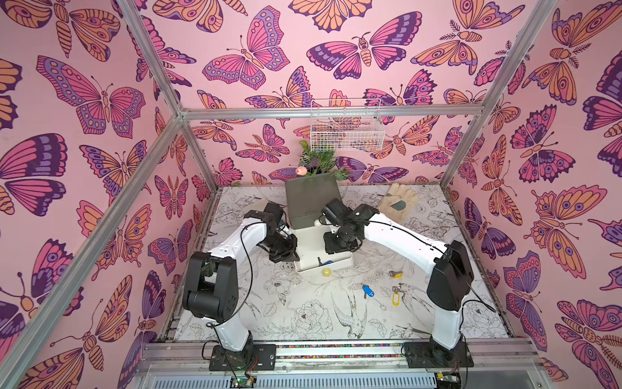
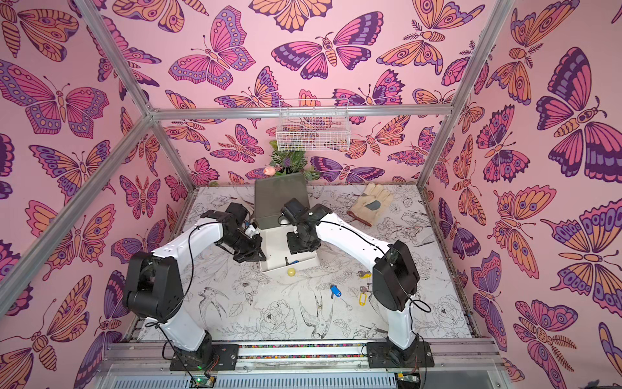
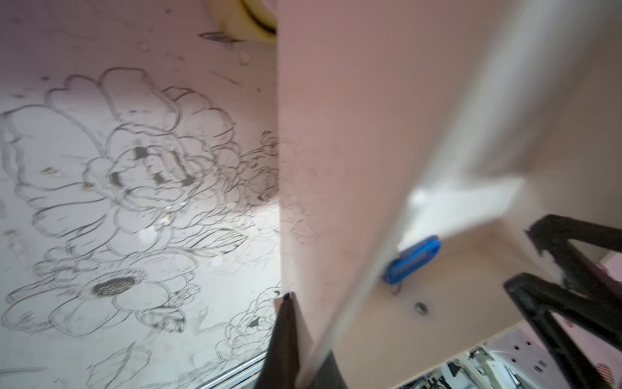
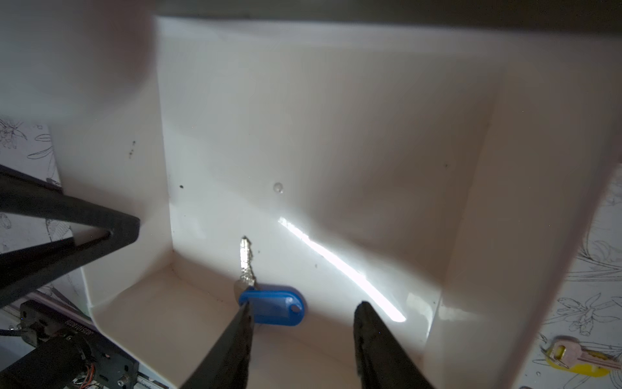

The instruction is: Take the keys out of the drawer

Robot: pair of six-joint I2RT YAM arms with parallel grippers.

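Note:
The white drawer (image 1: 311, 243) sits open on the table before a dark grey-green box. A key with blue tag (image 4: 272, 306) lies on its floor near the front wall. My left gripper (image 1: 291, 256) is at the drawer's left side, its fingers up against the wall; it is shut with nothing visible in it besides perhaps that wall's edge. My right gripper is over the drawer, fingers apart and empty, the blue tag just beyond its left fingertip in the right wrist view.
A yellow round object (image 1: 326, 272) is just in front of the drawer. Loose key tags (image 1: 367, 290) lie on the table front right, a glove (image 1: 397, 202) back right. Plants (image 1: 314, 159) and a wire basket stand behind the box.

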